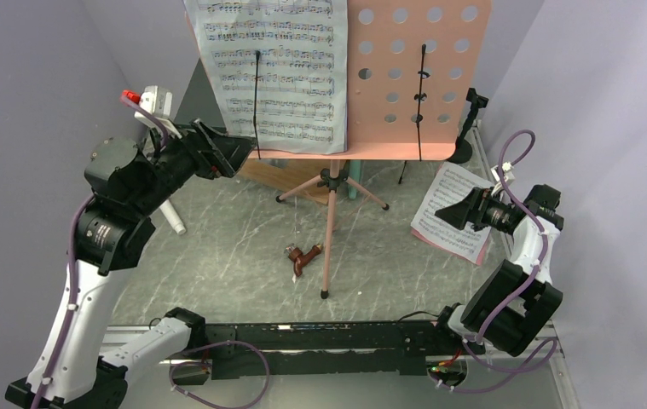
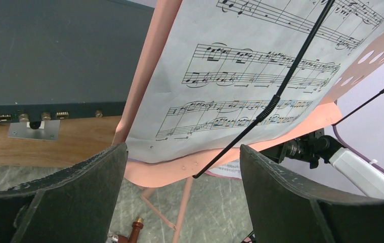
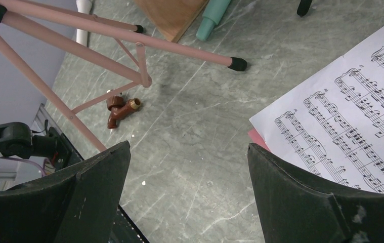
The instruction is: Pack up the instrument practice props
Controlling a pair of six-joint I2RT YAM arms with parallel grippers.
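A pink music stand [image 1: 405, 102] rises at the back, its tripod [image 1: 330, 230] resting on the floor. On its left half lies a music sheet [image 1: 277, 77], held by a thin black page arm [image 1: 257, 102]; a second page arm [image 1: 419, 111] crosses the bare perforated half. My left gripper is open, facing the desk's lower left corner, with the sheet and page arm visible beyond its fingers. Above another music sheet [image 3: 351, 111] with a pink edge, lying on the floor, my right gripper is open and empty.
Between the tripod legs and the front rail lies a brown pipe-shaped piece [image 1: 303, 258]. Behind the stand are a wooden board [image 1: 285, 177], a dark box [image 2: 53, 55] and a green tube [image 3: 215, 17]. A white tube [image 1: 173, 217] lies at left. Front right floor is clear.
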